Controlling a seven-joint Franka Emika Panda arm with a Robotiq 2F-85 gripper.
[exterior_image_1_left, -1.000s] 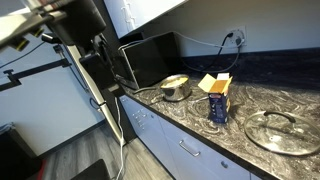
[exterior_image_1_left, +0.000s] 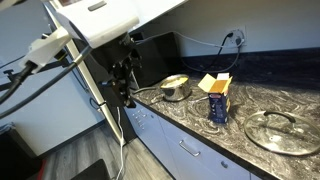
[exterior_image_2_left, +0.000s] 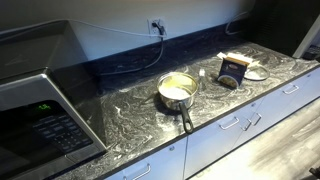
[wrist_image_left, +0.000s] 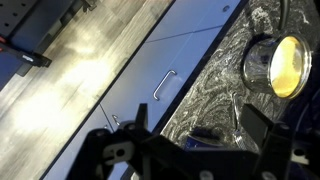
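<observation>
On the marbled counter stands a silver pot (exterior_image_1_left: 175, 88) with something yellow inside; its dark handle (exterior_image_2_left: 187, 121) points over the counter's front edge in exterior view 2. A dark blue box (exterior_image_1_left: 217, 105) with open flaps is to the pot's right, and a glass lid (exterior_image_1_left: 283, 132) lies flat farther right. My gripper is open in the wrist view, its dark fingers wide apart with no object held. The pot (wrist_image_left: 260, 66) appears above and right of them there, apart from the gripper. In exterior view 1 the dark gripper hangs left of the pot.
A microwave (exterior_image_2_left: 45, 110) stands on the counter left of the pot in exterior view 2. Cabinet drawers with handles (exterior_image_1_left: 189, 148) run below the counter edge. A wall outlet (exterior_image_2_left: 156, 27) has a cable plugged in. Bare counter lies between microwave and pot.
In exterior view 1 my arm has moved rightward, bringing the gripper closer to the counter and pot. The pot, box and lid have stayed in place.
</observation>
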